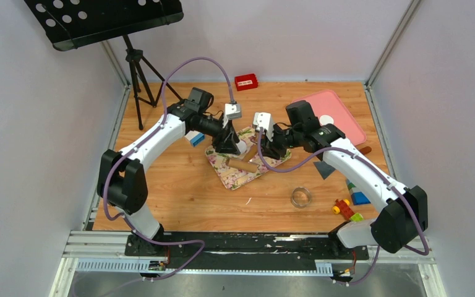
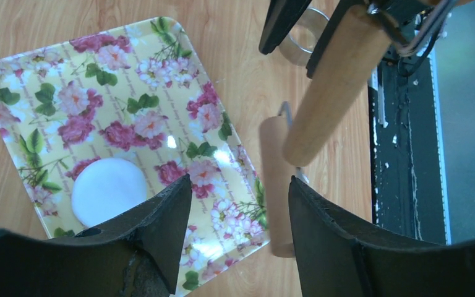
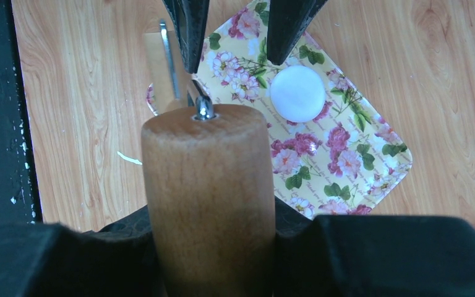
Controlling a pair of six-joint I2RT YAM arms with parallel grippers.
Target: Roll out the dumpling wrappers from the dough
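Observation:
A flat white dough disc (image 2: 108,192) lies on the flowered board (image 1: 233,178). My right gripper (image 1: 267,152) is shut on the wooden handle (image 3: 210,192) of the rolling pin, above the board. A metal rod links this handle to a wooden roller (image 1: 241,164), blurred in the left wrist view and hanging in the air. My left gripper is part open over the board, nothing gripped in its fingers. One of its fingers (image 2: 321,229) overlaps the roller in that view; whether they touch, I cannot tell.
Behind to the right, a pink tray (image 1: 340,111) holds another white disc. A dark scraper (image 1: 324,169), a metal ring (image 1: 301,197) and toy bricks (image 1: 344,209) lie to the right. A red box (image 1: 246,81) stands at the back edge. The front-left table is clear.

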